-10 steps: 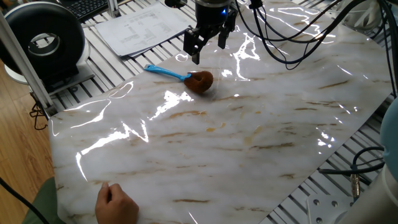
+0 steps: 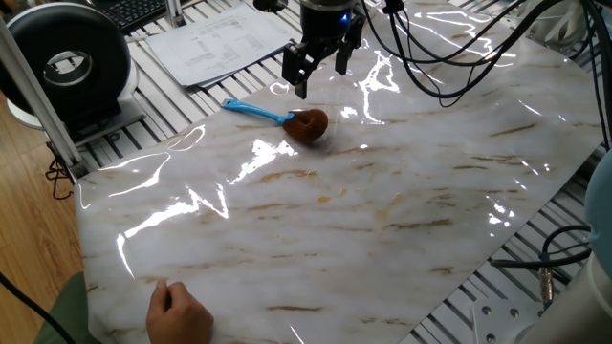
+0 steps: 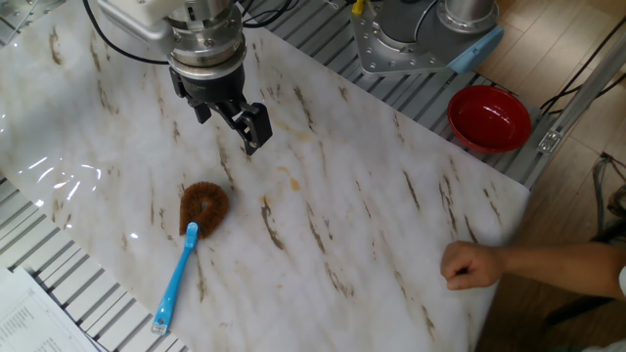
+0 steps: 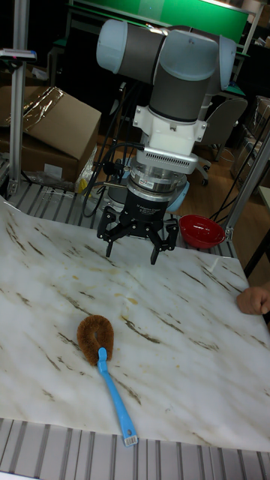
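Observation:
A brush with a round brown bristle head (image 2: 306, 125) and a blue handle (image 2: 252, 110) lies flat on the marble-patterned table cover. In exterior view 2 its bristle head (image 3: 204, 206) is left of centre, the handle (image 3: 174, 283) running down toward the table edge. Exterior view 3 has the same brush (image 4: 97, 339) in the lower left. My black gripper (image 4: 131, 254) hangs above the cover, apart from the brush, its fingers spread wide with only empty air between them. The gripper (image 3: 227, 133) points downward in exterior view 2, up and to the right of the bristle head.
A red bowl (image 3: 489, 118) sits at the table's far edge, beside the robot base (image 3: 395, 39). A person's fist (image 3: 469, 265) rests at one side of the table. Papers (image 2: 218, 45) lie on the slatted frame beyond the brush. The cover's middle has a few small yellow stains on it.

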